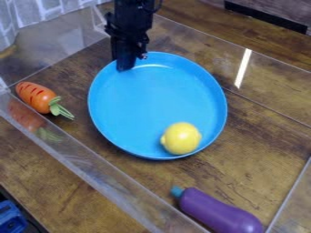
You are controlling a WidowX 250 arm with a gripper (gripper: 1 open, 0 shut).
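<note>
My black gripper (pixel 124 56) reaches down at the top centre to the back rim of a round blue plate (pixel 145 100); it looks shut, with its tips dark and partly hard to make out. A yellow lemon-like toy (pixel 180 137) rests on the plate's front right part. A toy carrot (pixel 36 96) with a green top lies left of the plate, and a purple eggplant toy (pixel 220 211) lies at the front right.
The wooden surface (pixel 255 109) is clear to the right of the plate. Clear plastic walls run along the left and front. A blue object (pixel 10 218) sits at the bottom left corner.
</note>
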